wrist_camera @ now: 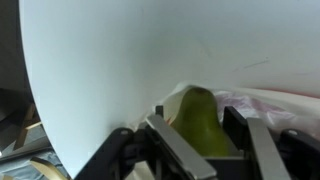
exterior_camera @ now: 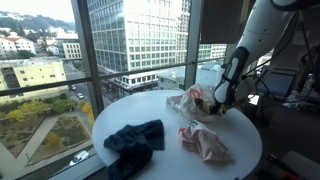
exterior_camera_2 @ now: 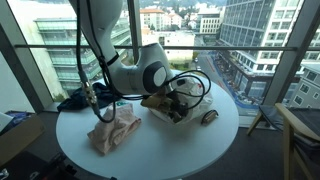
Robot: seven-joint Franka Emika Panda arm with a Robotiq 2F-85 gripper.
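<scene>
A crumpled whitish plastic bag [exterior_camera: 187,101] lies on the far right of the round white table in exterior view 1. My gripper [exterior_camera_2: 172,108] is down at this bag, and the arm covers part of it in exterior view 2. In the wrist view a green, rounded object [wrist_camera: 199,118] appears between the two fingers of my gripper, with bag plastic [wrist_camera: 262,103] around it. The fingers stand apart on either side of the object. Whether both touch it cannot be made out.
A pinkish bag or cloth [exterior_camera: 204,142] and a dark blue cloth [exterior_camera: 135,143] lie on the white table [exterior_camera: 112,112]. A small dark object [exterior_camera_2: 210,117] sits right of the bag in exterior view 2. Tall windows stand behind; a wooden chair [exterior_camera_2: 296,135] is at right.
</scene>
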